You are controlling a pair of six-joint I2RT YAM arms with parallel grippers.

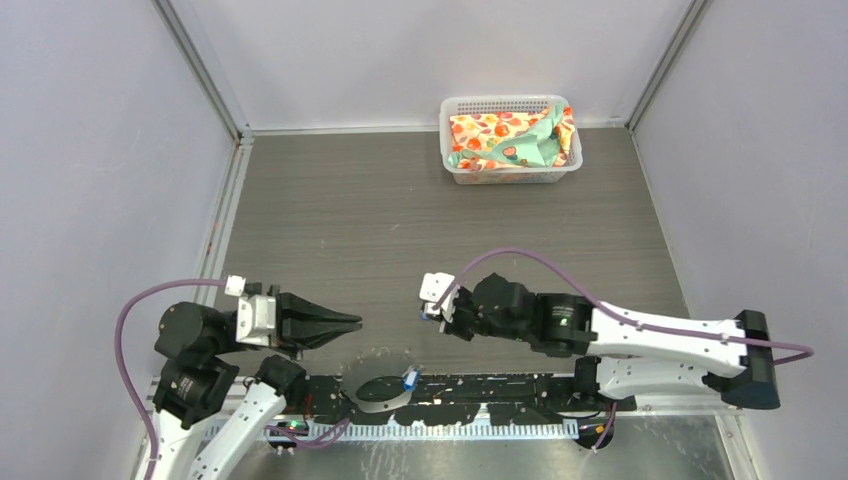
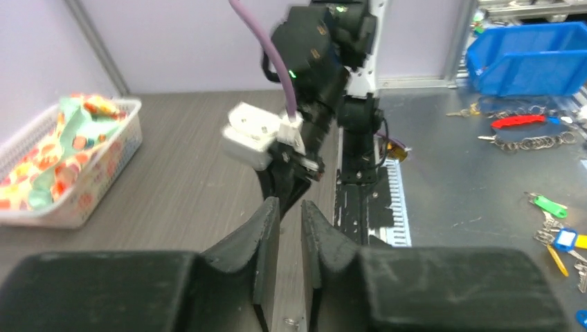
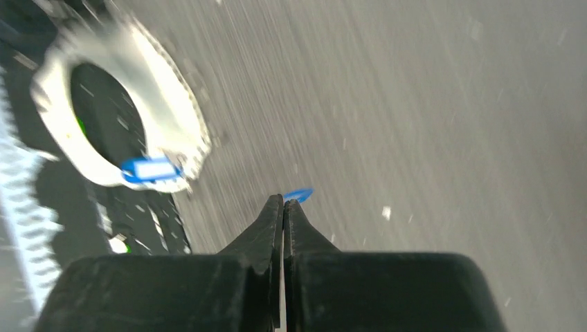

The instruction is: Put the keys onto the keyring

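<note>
In the top view a pale oval loop (image 1: pixel 380 400) with a blue tag (image 1: pixel 410 378) is in motion above the front edge of the table. My right wrist view shows the same blurred loop (image 3: pixel 173 117) and blue tag (image 3: pixel 151 171). My right gripper points down above the table, shut, with a small blue piece just behind its tips; whether that is held I cannot tell. My left gripper is level, left of the loop, its fingertips a little apart with nothing visible between. Several tagged keys (image 2: pixel 554 207) lie on the steel surface in the left wrist view.
A white basket (image 1: pixel 510 175) with patterned cloth stands at the back. A blue bin (image 2: pixel 526 62) and coiled rings (image 2: pixel 533 142) are at the front, seen from the left wrist. The middle of the table (image 1: pixel 400 220) is clear.
</note>
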